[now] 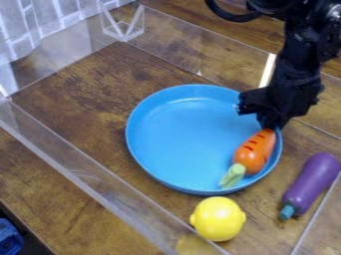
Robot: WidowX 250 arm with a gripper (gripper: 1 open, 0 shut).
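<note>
A blue plate holds an orange toy carrot with a pale green top, lying along its right side. My black gripper is low at the plate's upper right rim, at the carrot's narrow end. Its fingertips are partly hidden, and it looks shut, with nothing clearly seen between them.
A purple eggplant lies right of the plate and a yellow lemon below it. Clear plastic walls border the wooden surface, whose left part is bare.
</note>
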